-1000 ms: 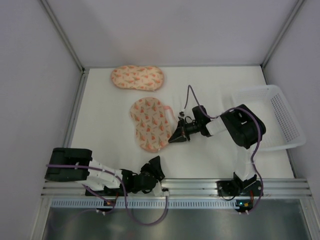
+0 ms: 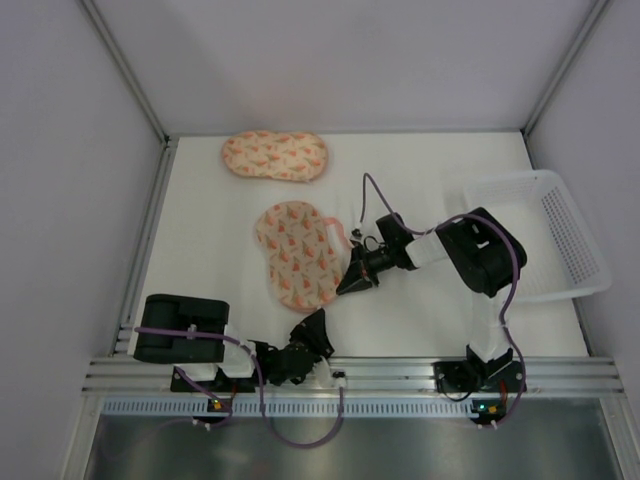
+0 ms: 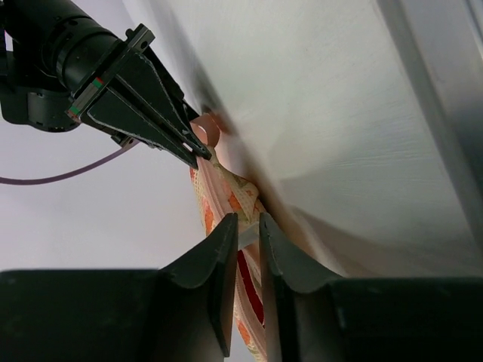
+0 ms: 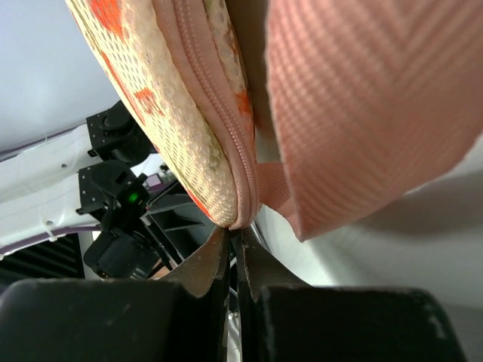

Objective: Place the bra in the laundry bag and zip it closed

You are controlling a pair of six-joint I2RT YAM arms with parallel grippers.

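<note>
The laundry bag (image 2: pixel 298 255), cream with orange print and pink zip, lies at table centre. My right gripper (image 2: pixel 342 290) is shut at its lower right edge; in the right wrist view its tips (image 4: pixel 232 234) meet the zipper end, beside pink strap fabric (image 4: pixel 370 98). My left gripper is part open just below the bag, near the table's front edge; in the left wrist view the zip seam shows beyond its fingers, with a red slit in it. I cannot see the bra clearly.
A second patterned pouch (image 2: pixel 274 155) lies at the back. A white basket (image 2: pixel 594 255) stands at the right. The table's left side is clear.
My left arm has moved right, toward the bag's lower edge. My right gripper and the bag have shifted slightly down toward the front.
</note>
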